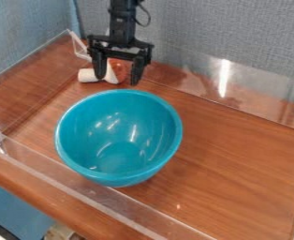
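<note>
My black gripper (pixel 118 67) reaches down at the back left of the wooden surface, its two fingers apart and open. Just behind and between them lie a white cylindrical object (pixel 88 76) and a small orange object beside it, partly covered by the gripper; I cannot tell whether the fingers touch them. A large teal bowl (pixel 118 150) stands in front, centre-left.
The wooden surface (pixel 237 169) is clear on the right. Clear low walls (pixel 225 80) edge it, with grey padded walls behind and to the left.
</note>
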